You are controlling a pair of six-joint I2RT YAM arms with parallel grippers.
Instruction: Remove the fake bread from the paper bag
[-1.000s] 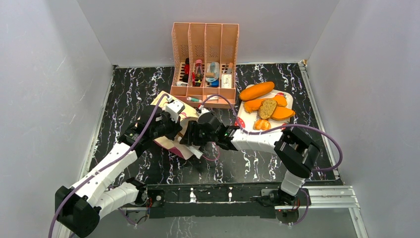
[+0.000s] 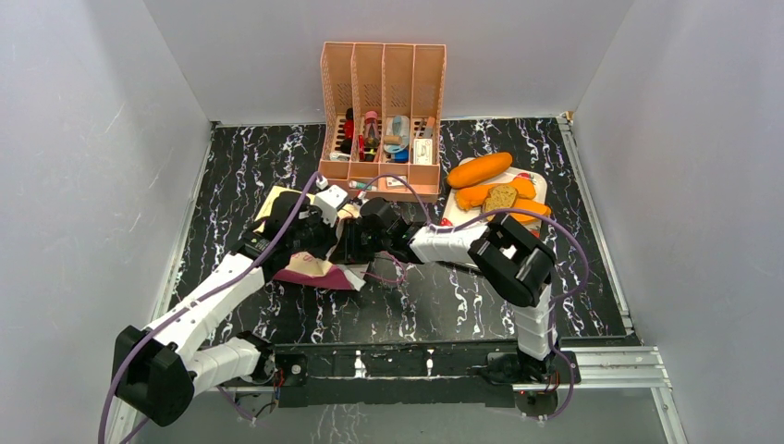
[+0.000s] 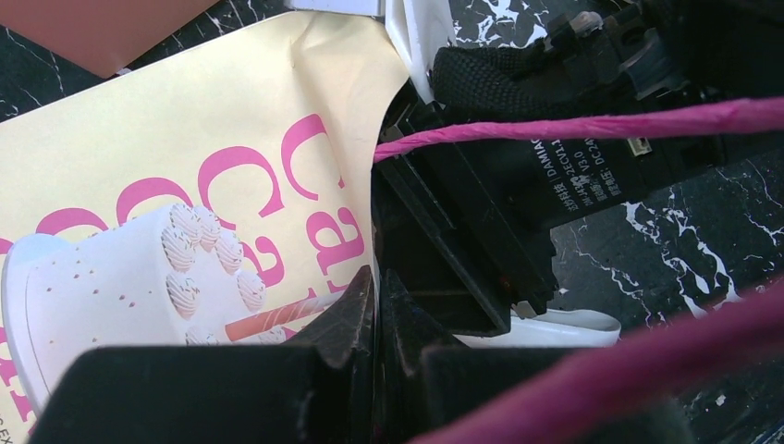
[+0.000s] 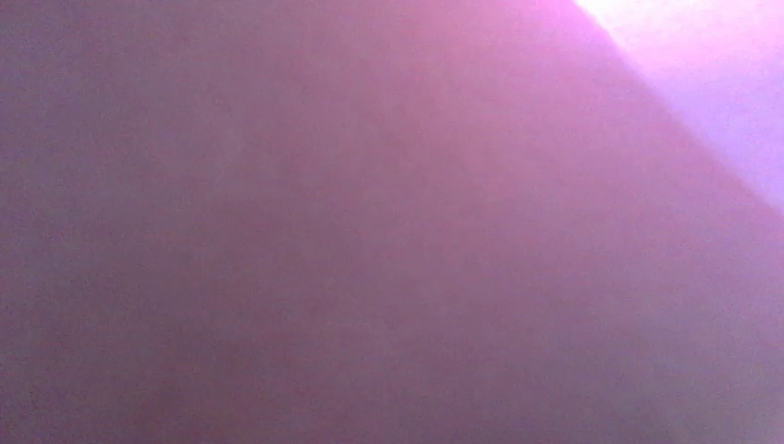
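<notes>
The cream paper bag (image 3: 166, 111) with pink lettering lies left of centre. My left gripper is shut on the edge of the bag's mouth, its paper running between the fingertips. My right gripper (image 2: 347, 240) reaches into the mouth from the right, beside the left one, with its fingertips hidden by the bag. The right wrist view shows only blurred pinkish bag material (image 4: 370, 231), so neither how far the gripper's fingers stand apart nor any bread in the bag can be made out.
A tray (image 2: 449, 217) with several orange breads and a slice stands at the right. A peach divided organiser (image 2: 398, 74) with small items stands at the back. Bare marble lies at the front right.
The right arm's elbow has swung left and toward the back, with its gripper still at the bag's mouth. The bag and left gripper have shifted slightly.
</notes>
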